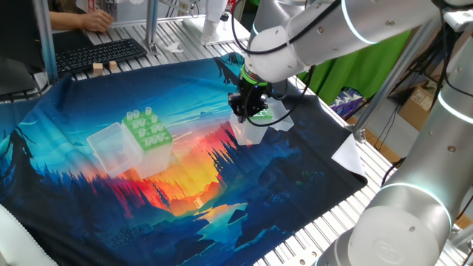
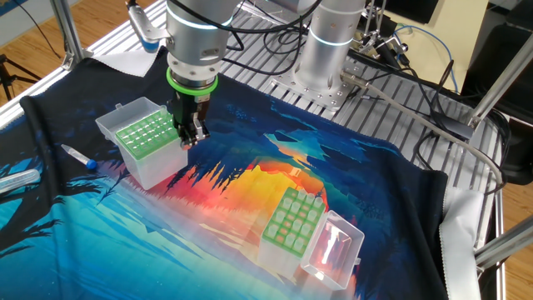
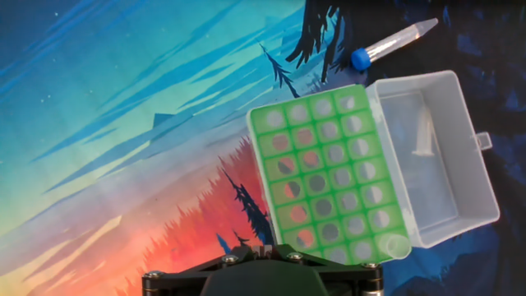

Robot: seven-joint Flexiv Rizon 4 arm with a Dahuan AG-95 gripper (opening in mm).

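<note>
In the wrist view, my black gripper spans the bottom edge, its fingers meeting near the middle; it looks shut, and nothing shows held. The second exterior view has the gripper (image 2: 195,137) close over the right edge of a clear box with a green grid rack (image 2: 148,133). From above, that green rack (image 3: 325,177) shows rows of mostly empty-looking round holes, with a pale translucent tube top (image 3: 396,246) at its near right corner. Its open lid (image 3: 427,156) lies to the right with a small clear piece inside. A blue-capped tube (image 3: 394,45) lies on the cloth beyond.
A second clear box with a green rack (image 2: 293,218) holds several upright tubes, its open lid (image 2: 333,248) beside it. Another tube or pen (image 2: 18,180) lies at the left edge. The patterned cloth (image 1: 199,203) is clear between the boxes. A hand (image 1: 94,21) rests by the keyboard (image 1: 100,53).
</note>
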